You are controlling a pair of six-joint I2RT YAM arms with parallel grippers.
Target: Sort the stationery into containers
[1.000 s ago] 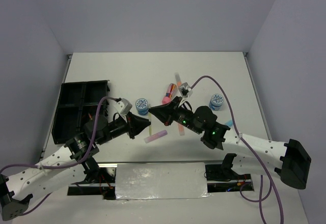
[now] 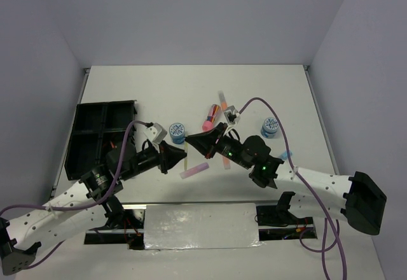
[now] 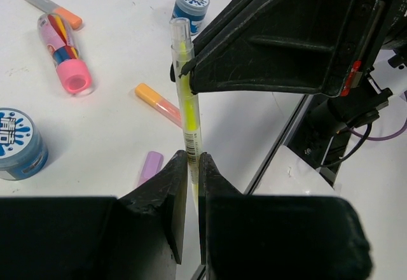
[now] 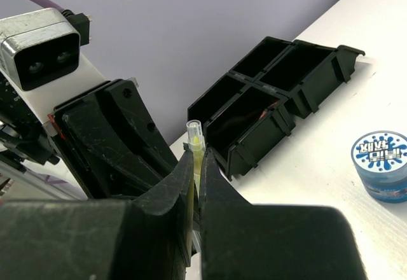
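Note:
A slim clear pen with yellow inside [image 3: 188, 111] stands upright between my two grippers. My right gripper is shut on its upper part, with the clear tip rising above the fingers. Lower down, my left gripper has its fingertips close on either side of the pen; whether they press on it cannot be made out. On the left of the table is the black divided container [image 2: 102, 131], with something reddish in one compartment. Loose on the table lie a purple stick [image 2: 194, 170], a pink bottle with a colourful label [image 2: 211, 118] and orange-ended markers [image 2: 226, 163].
Two blue jars with white lids stand on the table, one jar [image 2: 177, 133] just behind the grippers, the other jar [image 2: 269, 127] beyond the right arm. A light-blue item [image 2: 285, 156] is partly hidden by that arm. The back of the table is clear.
Over the last second the right gripper and the pen have shifted very slightly left, toward the left gripper. The left arm and the loose items look nearly unchanged.

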